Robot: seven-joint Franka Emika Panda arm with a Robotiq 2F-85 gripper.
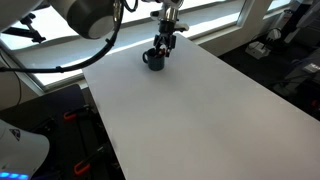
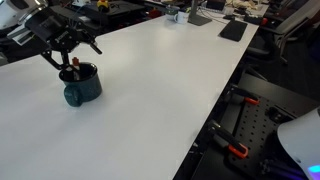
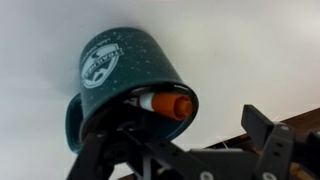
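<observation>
A dark green speckled mug (image 2: 86, 90) with a white printed emblem stands on the white table, its handle (image 2: 73, 96) toward the second exterior camera. Inside leans a marker with an orange cap (image 3: 172, 105), whose capped end shows at the mouth in the wrist view. My gripper (image 2: 81, 59) is open just above the mug. One finger (image 2: 65, 62) is over or slightly inside the mouth, while the other (image 2: 97, 47) spreads out past the far rim. Nothing is held. How deep the first finger reaches cannot be told.
The white table (image 1: 200, 105) is clear over its middle and near part. Small items (image 2: 175, 14) stand at its far end in the second exterior view. A black chair (image 2: 285, 45) is beyond the edge.
</observation>
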